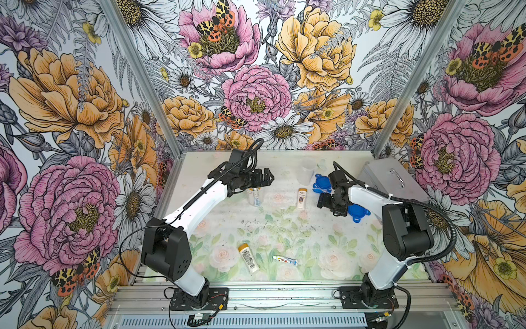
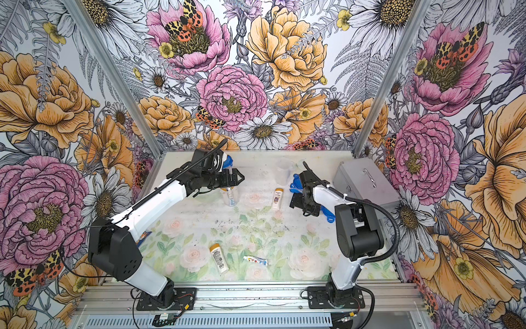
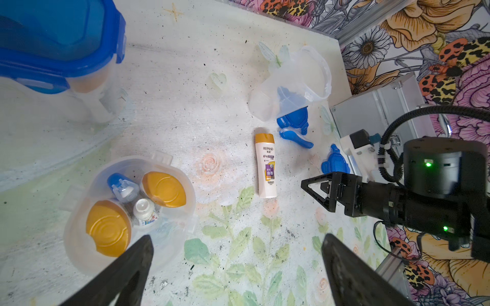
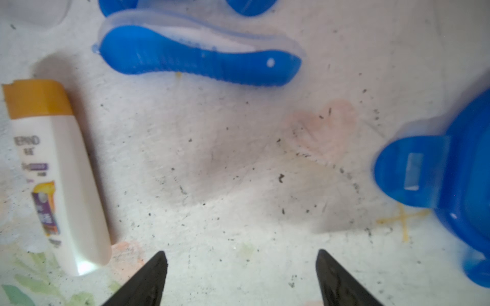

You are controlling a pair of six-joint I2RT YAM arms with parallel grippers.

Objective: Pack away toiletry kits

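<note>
My left gripper (image 1: 263, 178) is open above a clear container (image 3: 76, 214) holding orange-capped bottles (image 3: 166, 188) and small items. My right gripper (image 1: 323, 201) is open, low over bare table beside a blue toothbrush case (image 4: 199, 61), a white shampoo bottle with orange cap (image 4: 61, 193) and a blue lid (image 4: 469, 168). Another blue lid (image 3: 293, 117) lies by an empty clear container (image 3: 311, 71). Near the front lie a shampoo bottle (image 1: 248, 258) and a toothpaste tube (image 1: 285, 261).
A lidded container (image 3: 51, 35) with blue top stands at the back left in the left wrist view. A grey metal box (image 1: 391, 178) occupies the right rear. The middle front of the table (image 1: 312, 235) is mostly clear.
</note>
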